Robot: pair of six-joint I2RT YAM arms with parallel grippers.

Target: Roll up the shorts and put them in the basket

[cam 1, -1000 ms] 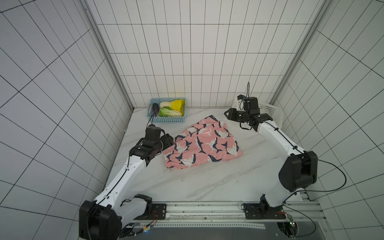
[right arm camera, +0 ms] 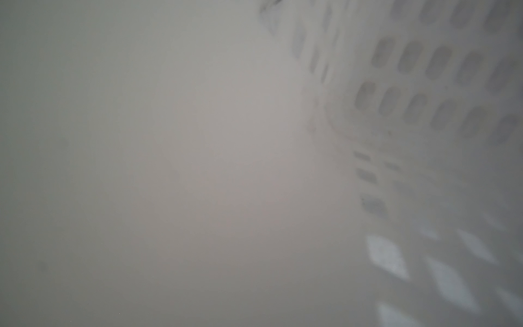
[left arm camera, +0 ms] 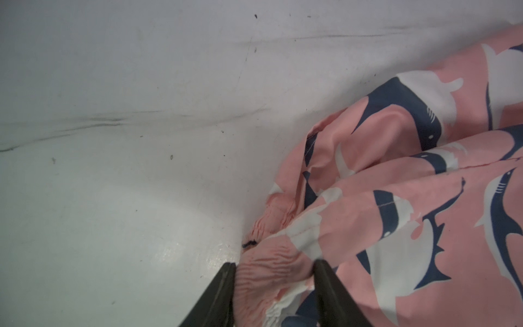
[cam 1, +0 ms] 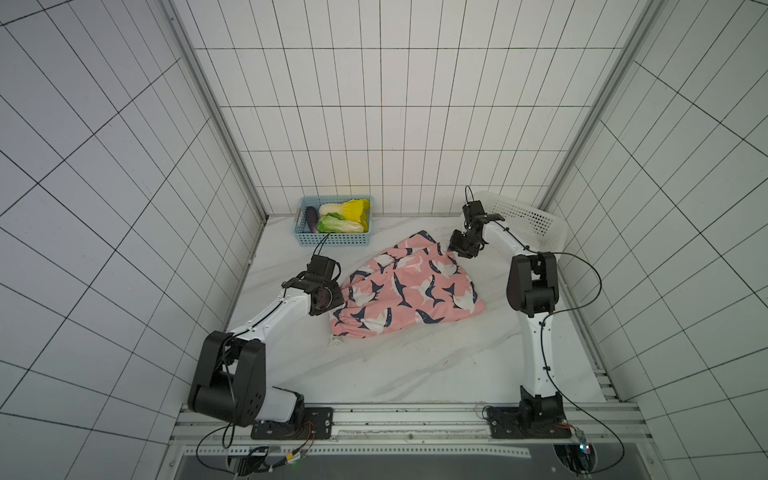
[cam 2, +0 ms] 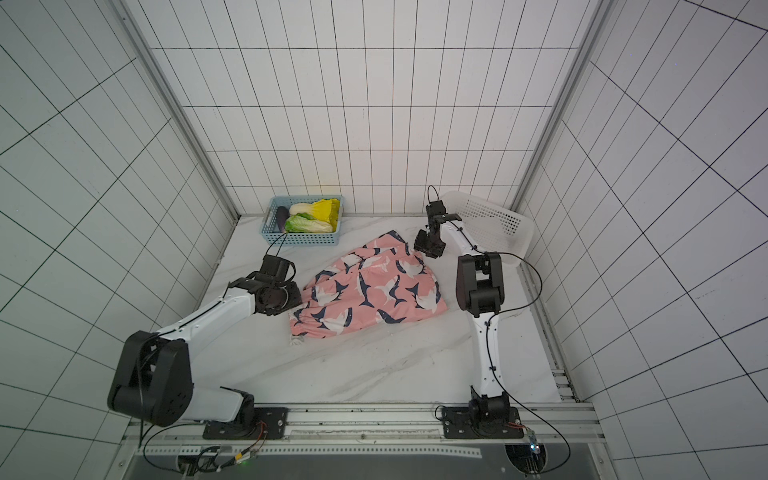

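Observation:
The pink shorts with navy and white shark print lie loosely spread, with creases along the upper left edge. My left gripper is at their left end; its fingertips stand apart on either side of the gathered pink waistband, and I cannot tell whether they grip it. My right gripper is low beside the shorts' upper right corner. Its fingers are not visible in the right wrist view, which shows the white perforated basket blurred and close up, and their state is unclear in the top views.
A blue basket of vegetables stands at the back left. A white perforated basket stands at the back right, just behind my right arm. The table's front part is clear.
Over the last second my right gripper has moved left and down beside the shorts' corner. My left gripper has shifted slightly right and down onto the shorts' left end.

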